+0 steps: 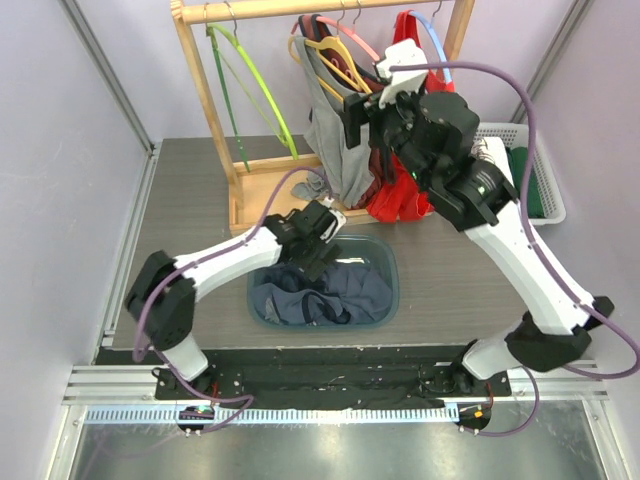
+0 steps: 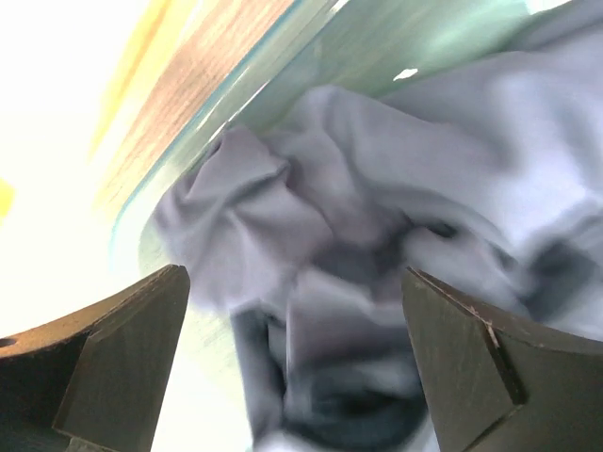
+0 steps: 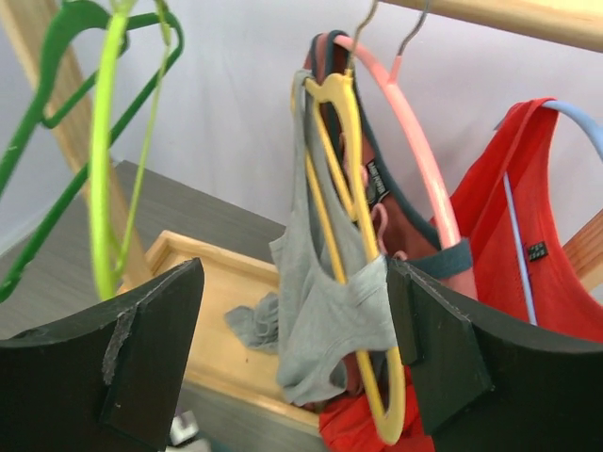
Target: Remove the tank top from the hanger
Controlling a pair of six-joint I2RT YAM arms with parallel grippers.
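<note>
A grey tank top (image 3: 320, 320) hangs on a yellow hanger (image 3: 353, 179) from the wooden rack, bunched along its lower half. In the right wrist view my open right gripper faces it; from above, the right gripper (image 1: 365, 118) hides part of the hanger. Nothing is held between its fingers. My left gripper (image 1: 326, 262) is over the bin (image 1: 392, 290), where dark grey-blue cloth (image 1: 335, 297) lies crumpled. In the left wrist view, that cloth (image 2: 349, 188) shows between and beyond the open fingers; none of it is gripped.
To the right of the tank top hang a pink hanger (image 3: 410, 122) with a dark red garment and a blue hanger with a red top (image 3: 528, 221). Green hangers (image 1: 262, 90) hang bare at left. A white basket (image 1: 550, 185) stands at the far right.
</note>
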